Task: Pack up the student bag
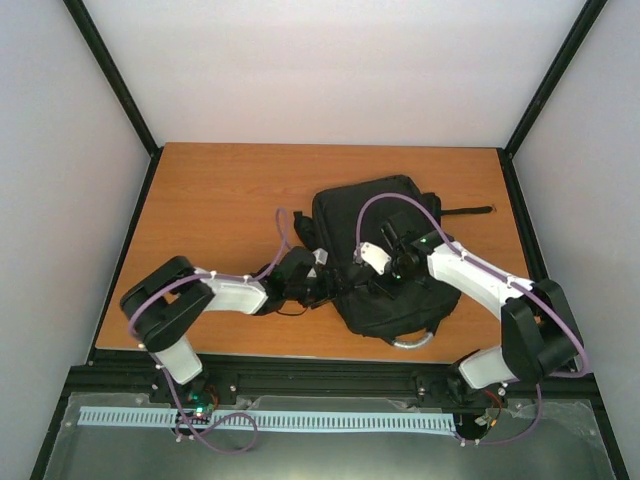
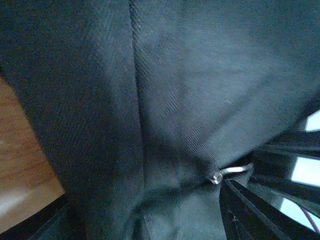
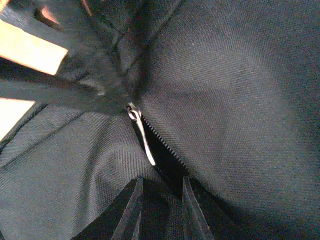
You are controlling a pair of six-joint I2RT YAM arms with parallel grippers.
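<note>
The black student bag [image 1: 385, 310] lies on the table, right of centre. At its left edge is my left gripper [image 1: 330, 285]. In the left wrist view, the left gripper is open, with bag fabric [image 2: 165, 100] bulging between its wide-set fingers. My right gripper [image 1: 377, 283] sits low over the bag's middle. Its fingers, in the right wrist view, stand a narrow gap apart beside a zipper [image 3: 165, 155]. A silver zipper pull [image 3: 142, 132] lies along that zipper, its upper end touching or just beside a dark finger of the other gripper. Whatever is inside the bag is hidden.
A strap [image 1: 468, 210] sticks out to the right of the bag, and the bag's handle [image 1: 411, 342] points toward the front edge. The left and back of the wooden table [image 1: 220, 200] are clear. Both grippers are close together.
</note>
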